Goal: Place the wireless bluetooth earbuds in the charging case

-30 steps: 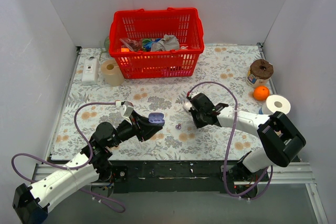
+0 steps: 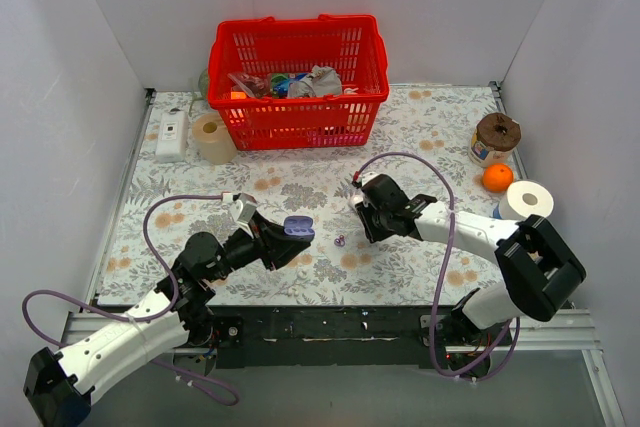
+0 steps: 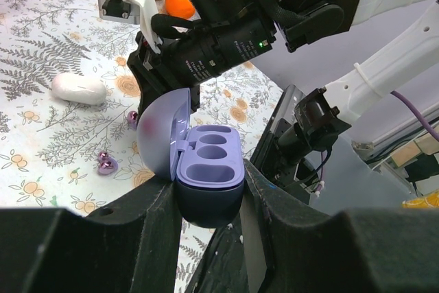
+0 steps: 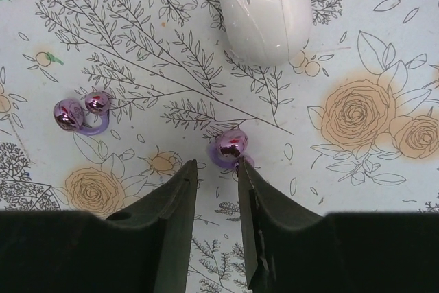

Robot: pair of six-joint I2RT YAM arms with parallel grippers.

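Observation:
A purple charging case (image 3: 210, 159) with its lid up and its slots bare is held above the table, my left gripper (image 2: 282, 247) shut on its base. Two shiny purple earbuds lie on the flowered cloth. One earbud (image 4: 232, 145) shows just past the fingertips of my right gripper, which is open with nothing between its fingers. The other earbud (image 4: 82, 111) lies farther left in the right wrist view, and in the top view this earbud (image 2: 340, 241) is between the two arms.
A white rounded object (image 4: 267, 15) lies close beyond the nearer earbud. The red basket (image 2: 300, 132) stands at the back, with an orange (image 2: 497, 178) and paper roll (image 2: 525, 200) at the right. Cloth toward the front is clear.
My right gripper has shifted slightly over the cloth. The left arm and the case have stayed still.

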